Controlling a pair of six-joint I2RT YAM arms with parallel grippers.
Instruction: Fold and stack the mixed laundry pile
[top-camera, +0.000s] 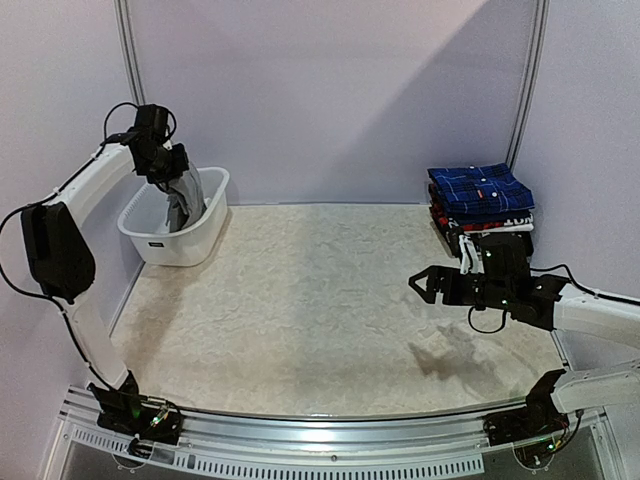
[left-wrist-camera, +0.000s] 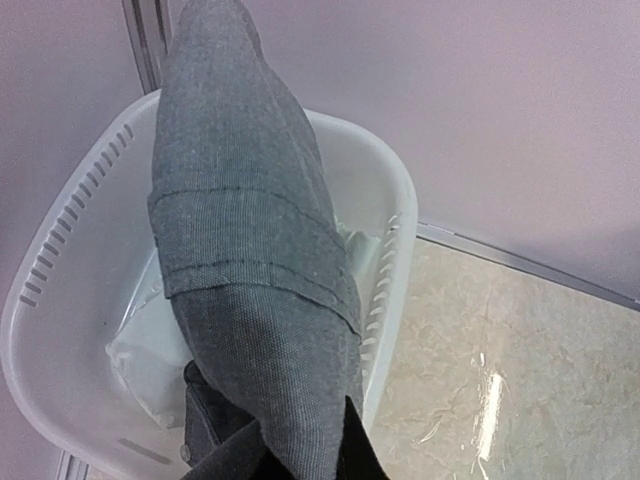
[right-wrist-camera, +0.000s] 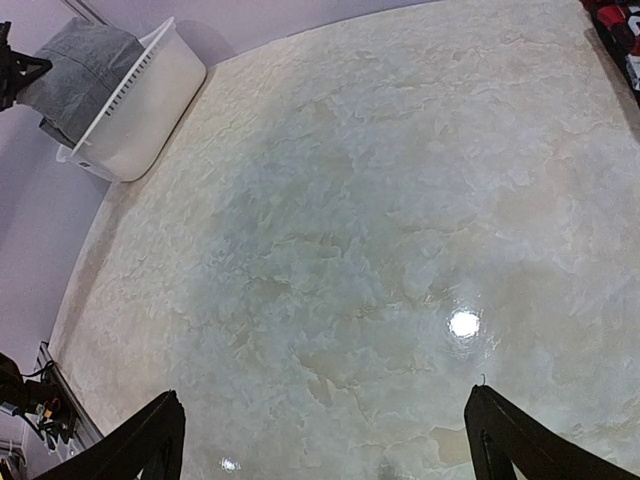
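A grey garment (left-wrist-camera: 240, 240) hangs from my left gripper (top-camera: 172, 170), which is shut on it above the white laundry basket (top-camera: 175, 247) at back left. In the left wrist view the cloth covers much of the basket's middle, with white material (left-wrist-camera: 145, 360) beside it in the basket. My right gripper (top-camera: 424, 285) is open and empty over the right side of the table. A stack of folded clothes (top-camera: 475, 190), blue plaid on top, sits at back right.
The middle of the table (top-camera: 310, 300) is bare. Walls close in the work surface at the back and sides, with a metal rail along the front edge.
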